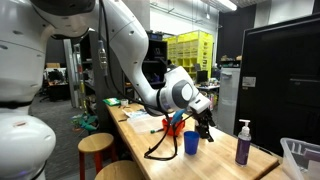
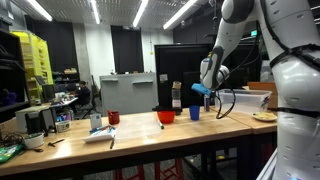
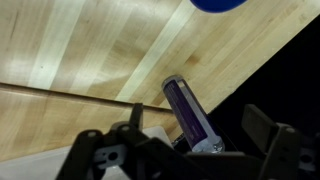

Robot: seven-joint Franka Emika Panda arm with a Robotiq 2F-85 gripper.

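Note:
My gripper is open, its two dark fingers spread, with nothing held between them. A purple bottle [image 3: 188,108] with a pale top appears in line with the gap in the wrist view. In exterior view 1 the gripper [image 1: 206,123] hangs above the table, tilted, up and left of the pump bottle [image 1: 243,148]; the two are apart. A blue cup [image 1: 191,144] stands on the table below and left of the gripper, and its edge [image 3: 217,3] shows at the top of the wrist view. Behind the cup is a red pot [image 1: 173,127].
A clear plastic bin [image 1: 300,158] is at the right edge, beyond the bottle. Two stools [image 1: 95,143] stand beside the near side of the wooden table. More items, including a red mug [image 2: 113,118], lie toward the table's far end. Bare tabletop surrounds the cup.

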